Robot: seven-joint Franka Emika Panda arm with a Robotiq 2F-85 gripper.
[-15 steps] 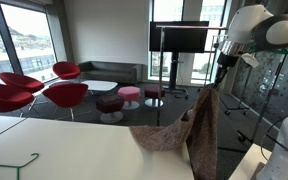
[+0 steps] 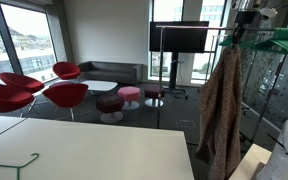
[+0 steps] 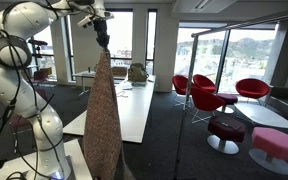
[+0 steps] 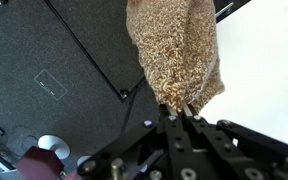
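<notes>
A brown speckled cloth point(image 2: 220, 112) hangs down in long folds from my gripper point(image 2: 236, 42), which is shut on its upper end. In the second exterior view the same cloth point(image 3: 102, 120) drapes almost straight down in front of the white table, beneath the raised gripper point(image 3: 103, 47). The wrist view shows the fabric point(image 4: 174, 45) bunched at the fingertips and spreading away from them. Its lower end in the first exterior view is beside the table's right end.
A metal clothes rack point(image 2: 160, 75) stands close by, with green hangers point(image 2: 274, 40) at the upper right. Another green hanger point(image 2: 12, 165) lies on the mostly clear white table point(image 2: 94, 150). Red chairs point(image 2: 66, 94) and stools are farther back.
My gripper has risen and moved right with the cloth. The cloth's trailing part has come off the table and now hangs nearly vertical.
</notes>
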